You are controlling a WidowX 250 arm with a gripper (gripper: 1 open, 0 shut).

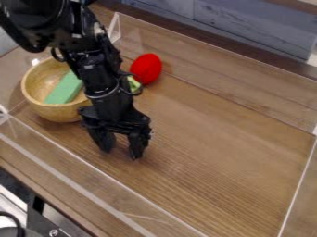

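My black gripper [121,138] hangs low over the wooden table [223,157] at centre left, its two fingers apart with nothing visible between them. A yellow bowl [44,100] holding a green block [63,89] sits behind it to the left, partly hidden by the arm. A red round object [145,68] lies behind the arm to the right, with a small light green item partly visible beside it.
The right and front of the table are bare. A grey-blue panel runs along the back. Black cables lie at the lower left corner, off the wooden surface.
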